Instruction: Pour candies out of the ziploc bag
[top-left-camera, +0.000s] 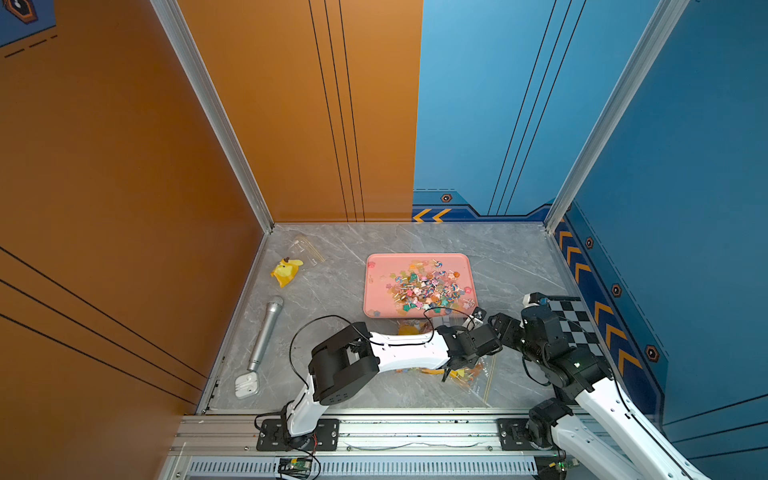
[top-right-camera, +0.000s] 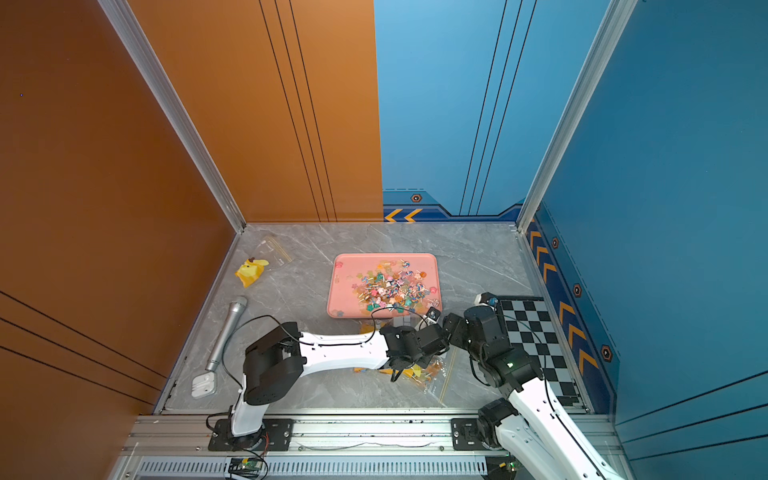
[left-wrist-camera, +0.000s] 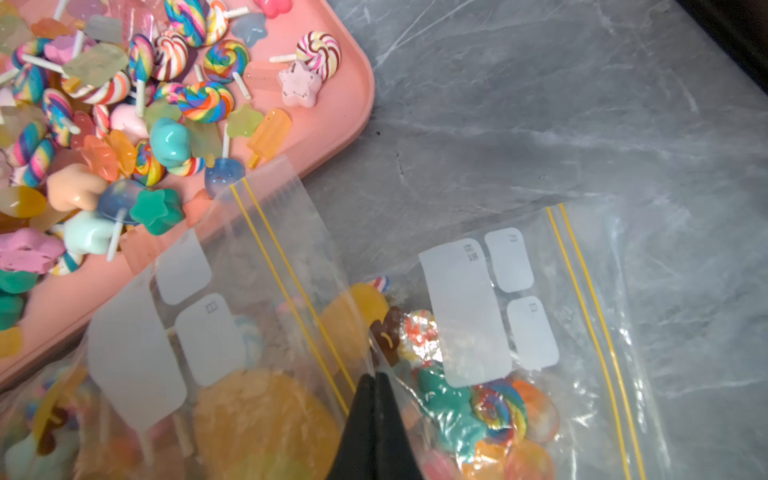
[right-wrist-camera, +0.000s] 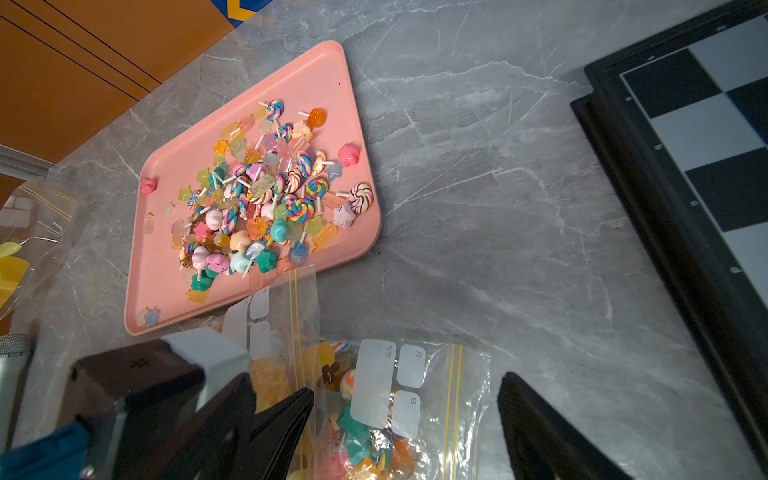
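Two clear ziploc bags lie overlapping in front of the pink tray. The right bag, in the left wrist view, holds colourful candies, and its yellow-striped closure faces right. Beside it the left bag contains candies and a large yellow piece, and its corner overlaps the tray rim. My left gripper is shut over the bags where they overlap, with nothing visible between its fingers. Spread on either side of the right bag in the right wrist view, my right gripper is open and empty.
The pink tray bears a heap of loose candies. A checkered board stands to the right. Far left are a microphone, a white case and a yellow item. Grey table right of the tray is clear.
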